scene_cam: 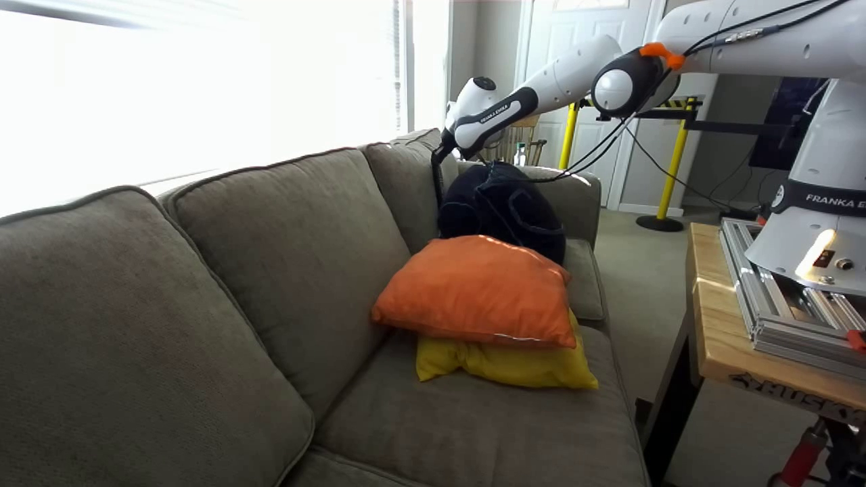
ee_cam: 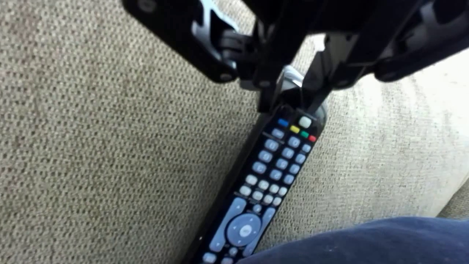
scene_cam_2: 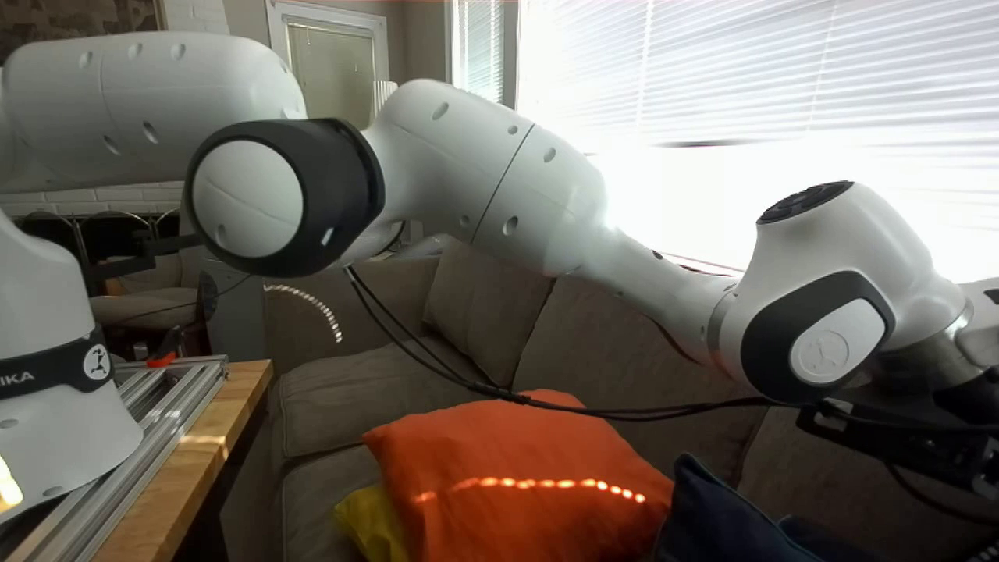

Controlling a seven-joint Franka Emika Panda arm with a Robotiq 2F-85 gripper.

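Observation:
A black remote control [ee_cam: 268,176] with grey and coloured buttons leans against the beige couch back [ee_cam: 110,154] in the wrist view. Its lower end runs out of the frame beside a dark blue cushion [ee_cam: 387,242]. My gripper is at the remote's upper end, one finger on each side. The fingers stand apart by roughly the remote's width; whether they press on it is unclear. From exterior view 1, the gripper [scene_cam: 439,153] appears small, behind the navy cushion [scene_cam: 503,203], with the dark strip of the remote [scene_cam: 438,182] below it.
An orange pillow [scene_cam: 479,284] rests on a yellow pillow [scene_cam: 511,362], in front of the navy cushion. The near couch seat [scene_cam: 487,430] is bare. Cables [scene_cam_2: 609,412] hang below the arm, above the orange pillow.

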